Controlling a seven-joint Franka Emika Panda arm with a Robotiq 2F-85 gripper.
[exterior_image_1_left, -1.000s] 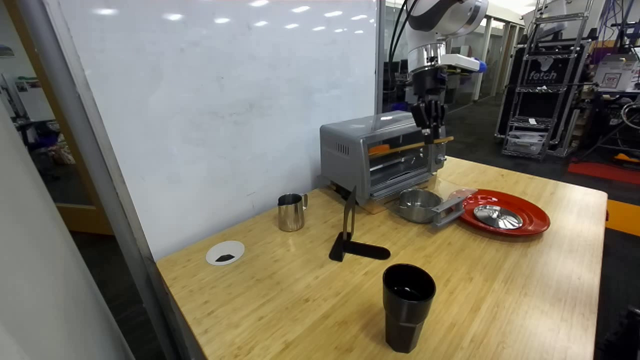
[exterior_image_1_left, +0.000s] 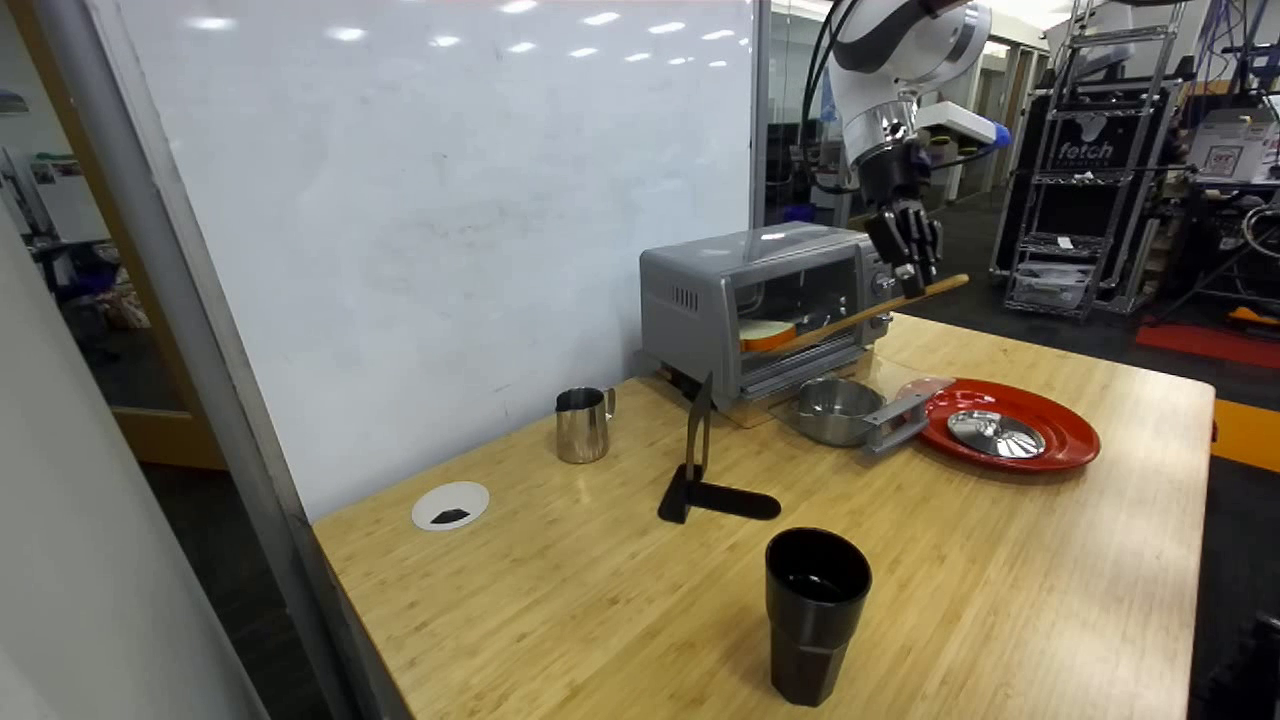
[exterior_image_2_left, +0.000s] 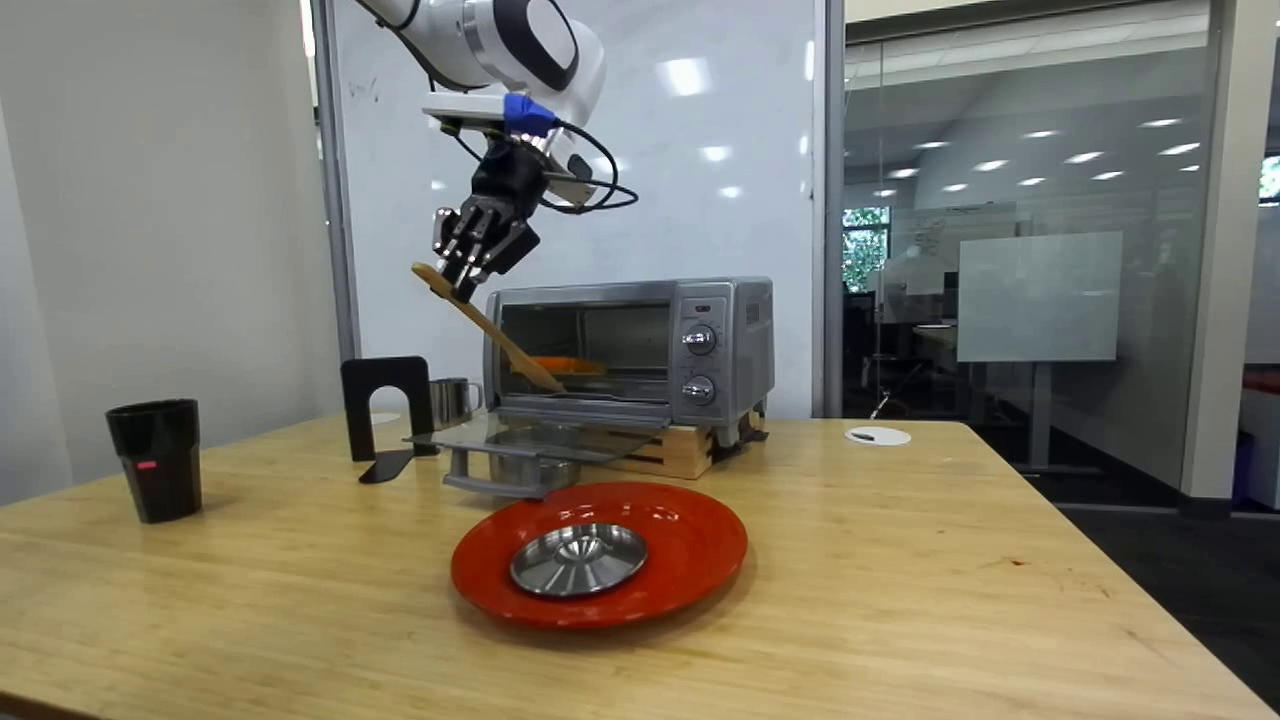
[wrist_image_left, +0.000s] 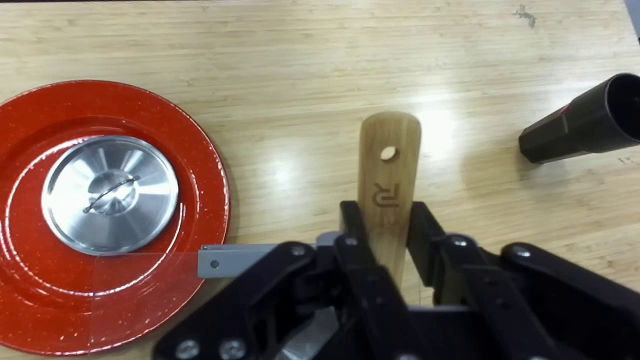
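Note:
My gripper is shut on the handle of a wooden spatula (wrist_image_left: 390, 144), with the holed handle end sticking out past the fingers. In exterior view 2 the spatula (exterior_image_2_left: 510, 346) slants down from the gripper (exterior_image_2_left: 461, 293) to the front of the grey toaster oven (exterior_image_2_left: 744, 342). Its door is down. Inside the oven lies an orange-edged, pale-topped piece (exterior_image_1_left: 768, 335), close to the spatula's far end in exterior view 1; whether they touch I cannot tell. The gripper (exterior_image_1_left: 918, 288) hangs in front of the oven, above the table.
A red plate (exterior_image_2_left: 696, 540) holds a metal lid (exterior_image_2_left: 578, 559), and the oven door's handle (exterior_image_2_left: 516, 480) reaches close to it. A metal pot (exterior_image_1_left: 836, 412) stands under the door. Around are a steel pitcher (exterior_image_1_left: 582, 426), a black bookend (exterior_image_1_left: 732, 500) and a black cup (exterior_image_1_left: 816, 618).
The gripper has moved right in exterior view 1 and tilted. The spatula now slopes more steeply, and the orange-edged piece appears lower, with its pale top showing.

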